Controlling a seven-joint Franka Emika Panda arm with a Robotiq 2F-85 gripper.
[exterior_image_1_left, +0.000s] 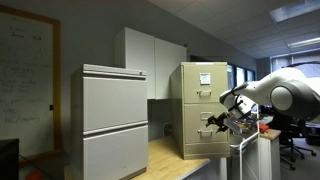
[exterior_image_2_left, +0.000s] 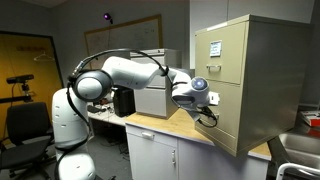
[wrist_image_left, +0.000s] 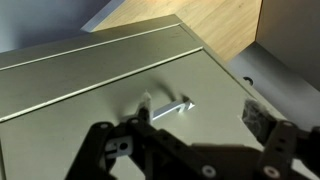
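A tan filing cabinet (exterior_image_1_left: 196, 146) with stacked drawers stands on the wooden counter. My gripper is open in front of its drawer faces, and nothing shows held. Between the spread fingers in the wrist view lies a metal drawer handle (wrist_image_left: 172, 109); the gap between handle and fingertips is hard to judge. Exterior view 2 has the gripper (exterior_image_2_left: 208, 119) close to the front of the tan cabinet (exterior_image_2_left: 225, 72), at a lower drawer. The arm partly covers that drawer.
A grey two-drawer cabinet (exterior_image_1_left: 112, 125) occupies the counter to the left in exterior view 1. Bare wooden counter (exterior_image_1_left: 172, 162) lies between the two cabinets. White wall cupboards (exterior_image_1_left: 150, 62) hang above.
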